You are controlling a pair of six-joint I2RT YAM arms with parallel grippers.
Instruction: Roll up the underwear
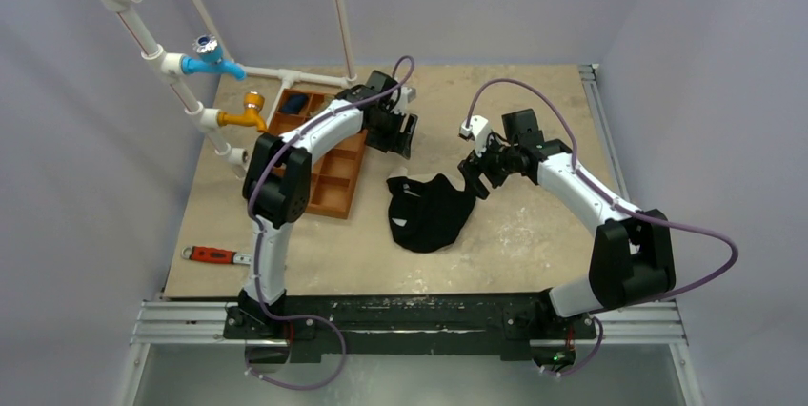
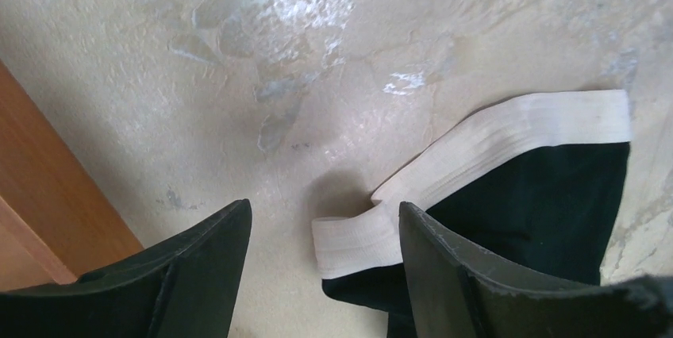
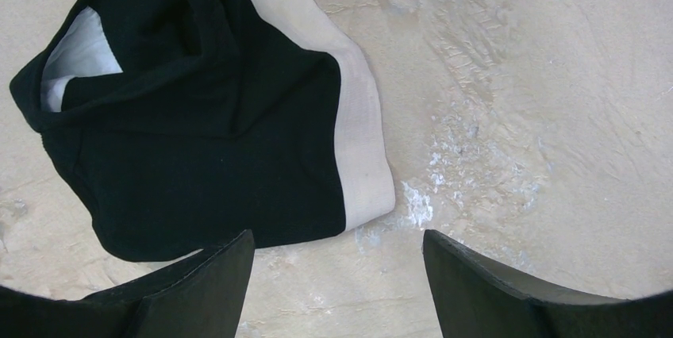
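Black underwear with a pale waistband lies rumpled at the middle of the table, its waistband side away from the front edge. My left gripper is open just beyond its upper left corner. In the left wrist view, the folded waistband end shows beside the right finger, partly hidden by it. My right gripper stands open at the upper right corner. The right wrist view shows the waistband corner just ahead of the fingertips, between their lines. Neither gripper holds anything.
A brown divided box stands to the left, partly under my left arm, with dark cloth in one compartment. A red-handled wrench lies at the front left. White pipes with blue and orange taps rise at the left. The right side is clear.
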